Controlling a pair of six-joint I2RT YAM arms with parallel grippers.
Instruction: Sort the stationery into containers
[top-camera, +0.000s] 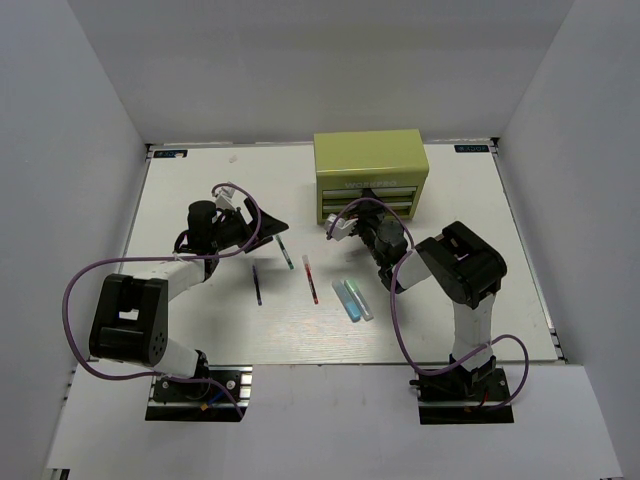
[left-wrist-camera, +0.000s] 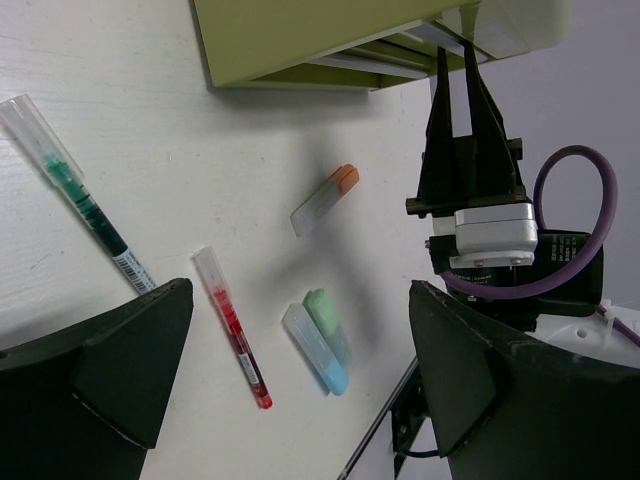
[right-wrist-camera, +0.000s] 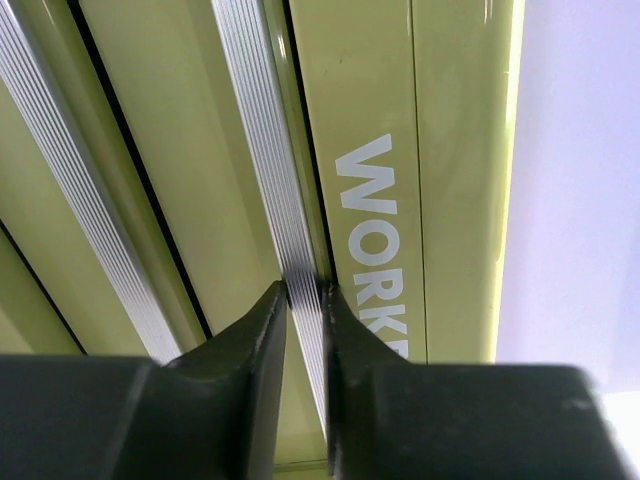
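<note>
The olive-green drawer cabinet (top-camera: 370, 155) stands at the back of the table. My right gripper is at its front; its fingertips stand a little apart at a silver drawer strip (right-wrist-camera: 265, 150). Whether they touch the strip is unclear. No drawer is visibly pulled out. My left gripper (top-camera: 266, 214) is open and empty above the table. Below it lie a green pen (left-wrist-camera: 85, 205) and a red pen (left-wrist-camera: 232, 330), with a dark blue pen (top-camera: 257, 285) closer to the front. Right of these rest a blue-ended stick (left-wrist-camera: 316, 348), a green-ended stick (left-wrist-camera: 328, 325) and an orange-ended stick (left-wrist-camera: 325, 200).
My right forearm (top-camera: 465, 262) spans the right side of the table. Purple cables (top-camera: 400, 330) loop beside both arms. Bare tabletop (top-camera: 200, 330) shows at the front left, and the far right is clear too.
</note>
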